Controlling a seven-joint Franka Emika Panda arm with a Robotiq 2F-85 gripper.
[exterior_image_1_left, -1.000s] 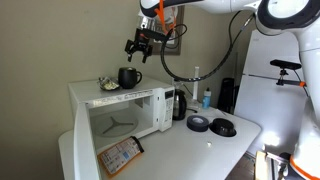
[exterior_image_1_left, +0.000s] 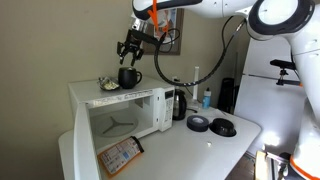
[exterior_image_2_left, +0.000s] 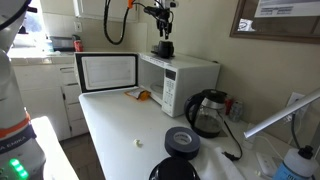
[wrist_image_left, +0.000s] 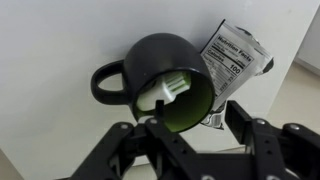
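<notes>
A black mug (exterior_image_1_left: 128, 77) with a greenish inside stands upright on top of the white microwave (exterior_image_1_left: 88, 99). From above, the wrist view shows the mug (wrist_image_left: 160, 58) with its handle to the left and a white-and-green item (wrist_image_left: 164, 90) inside it. My gripper (exterior_image_1_left: 131, 52) hangs just above the mug, fingers pointing down and apart. In the wrist view the gripper has its fingertips spread near the mug's rim, with nothing visibly gripped. Exterior view 2 has the gripper (exterior_image_2_left: 164, 32) over the mug (exterior_image_2_left: 166, 49) as well.
A silver packet (wrist_image_left: 232, 58) with a nutrition label lies against the mug. The microwave door (exterior_image_2_left: 108, 72) hangs open. A kettle (exterior_image_2_left: 208, 112), a roll of dark tape (exterior_image_2_left: 182, 142) and an orange-edged item (exterior_image_1_left: 120, 155) occupy the counter, whose middle is mostly clear.
In exterior view 1 my gripper has shifted left and slightly down, now over the mug. The mug and microwave have stayed put.
</notes>
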